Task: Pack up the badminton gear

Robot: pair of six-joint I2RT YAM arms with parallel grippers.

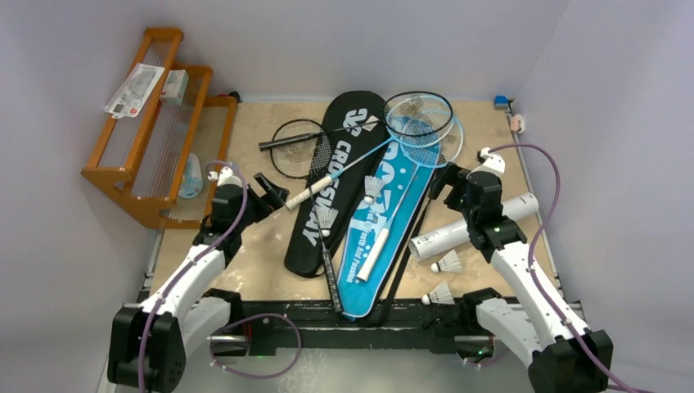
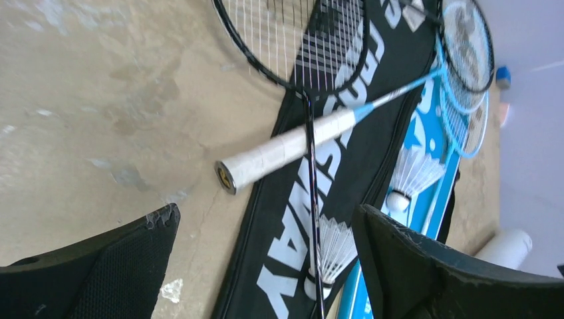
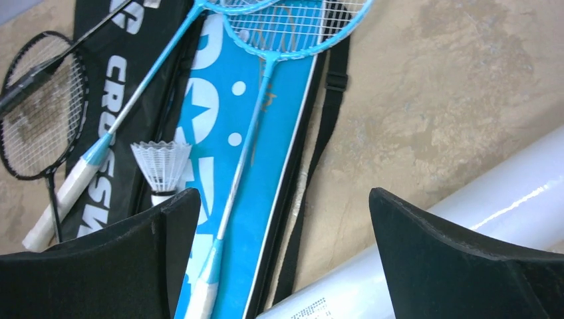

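A black racket bag (image 1: 304,246) and a blue one (image 1: 358,282) lie side by side mid-table. Two light-blue rackets with white handles (image 1: 375,254) and two black rackets (image 1: 301,147) lie crossed over them. One shuttlecock (image 1: 326,219) rests on the black bag, another (image 1: 373,188) by the blue bag's edge, and two more (image 1: 439,295), sit at the front right. A white shuttlecock tube (image 1: 442,240) lies on the right. My left gripper is open, above the table left of the bags. My right gripper is open, between blue bag and tube, holding nothing.
A wooden rack (image 1: 168,131) with a packet and a small box stands at the left. A black strap (image 3: 326,123) runs along the blue bag's right side. Bare tabletop (image 1: 262,258) shows left of the black bag. A blue object (image 1: 501,102) sits at the back right.
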